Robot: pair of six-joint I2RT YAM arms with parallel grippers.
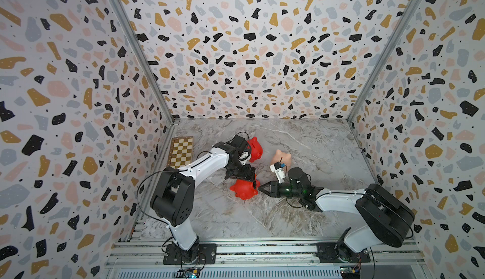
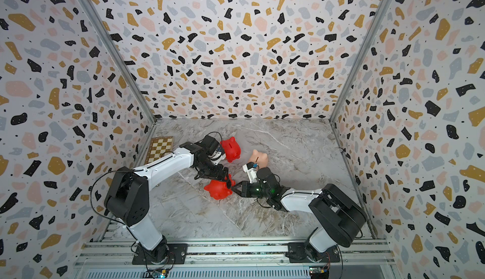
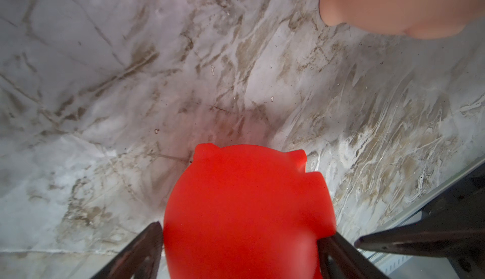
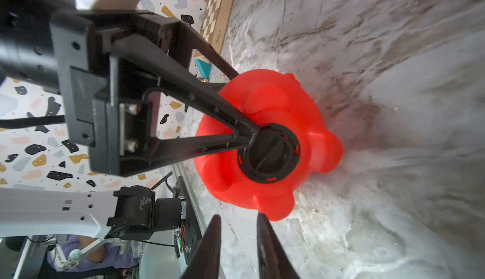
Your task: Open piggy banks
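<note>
A red piggy bank lies at front centre, its black round plug facing my right wrist camera. My left gripper has its fingers either side of the bank's body, which fills the gap between them in the left wrist view. My right gripper is part open, close beside the plug end, with nothing visible between its fingers. A second red piggy bank and a pink piggy bank lie behind.
A checkerboard lies along the left side of the marble table. The back right of the table is clear. My two arms are very close at the centre.
</note>
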